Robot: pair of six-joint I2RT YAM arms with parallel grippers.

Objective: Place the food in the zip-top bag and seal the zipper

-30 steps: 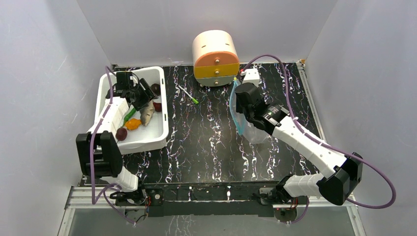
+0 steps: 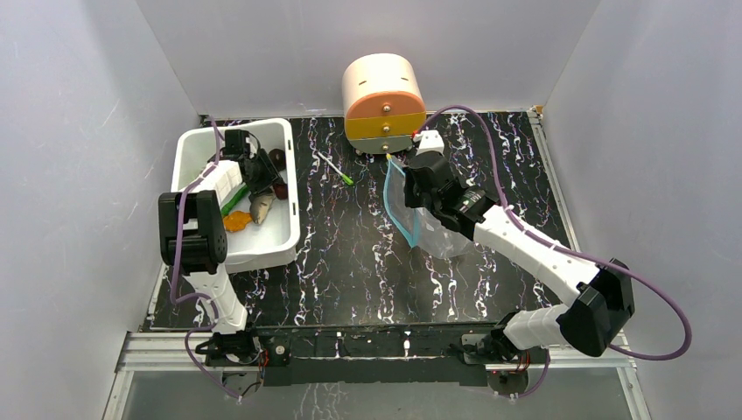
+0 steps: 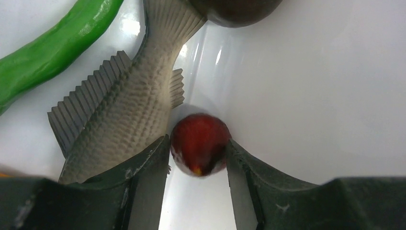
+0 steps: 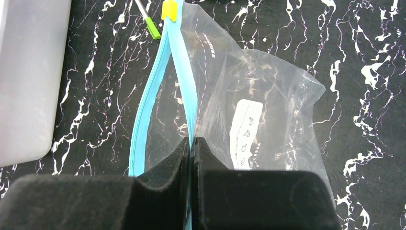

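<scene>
In the white bin [image 2: 289, 227], my left gripper is part open, its fingertips at either side of a red round fruit [image 3: 201, 139]. Beside it lie a fish [image 3: 124, 124], a green pepper [image 3: 67, 38] and a dark round item [image 3: 239, 9]; an orange item [image 2: 236, 221] is near them. My right gripper is shut on the blue zipper edge of the clear bag [image 4: 282, 96], which has a yellow slider [image 4: 170, 9] at its top.
A green-handled tool [image 2: 344, 178] lies between bin and bag. A drawer box [image 2: 383, 96] stands at the back. The middle front of the marble table [image 2: 350, 271] is clear.
My left gripper has moved down in the bin over the red fruit. My right gripper has moved left, with the bag's edge moving along.
</scene>
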